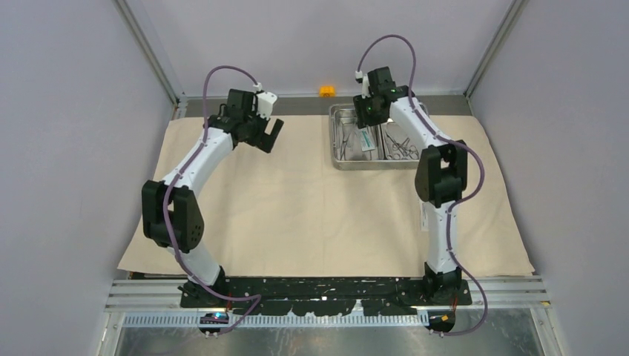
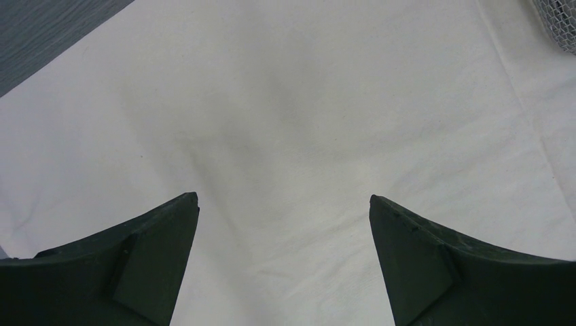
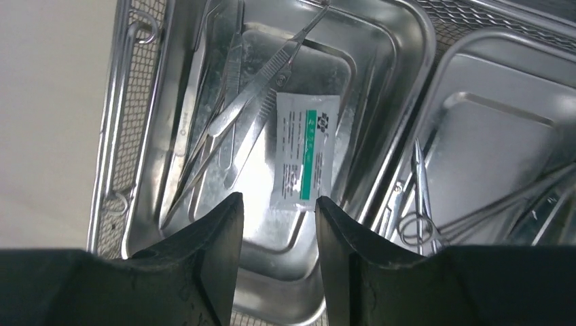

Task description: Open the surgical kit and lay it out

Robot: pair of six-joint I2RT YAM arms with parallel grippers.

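Note:
The metal surgical tray stands at the back of the table, split into two compartments. In its left one lies a small white packet with a green stripe, flat on the bottom. Beside that packet rest scalpel handles and tweezers. Scissors-like instruments fill part of the right compartment. Above the left compartment hovers my right gripper, open and empty, its fingertips near the packet's lower end. My left gripper hangs open over bare cloth, well left of the tray.
A white packet lies on the cloth at the right, mostly hidden by the right arm. A yellow block sits behind the tray. The cream cloth is clear in the middle and left.

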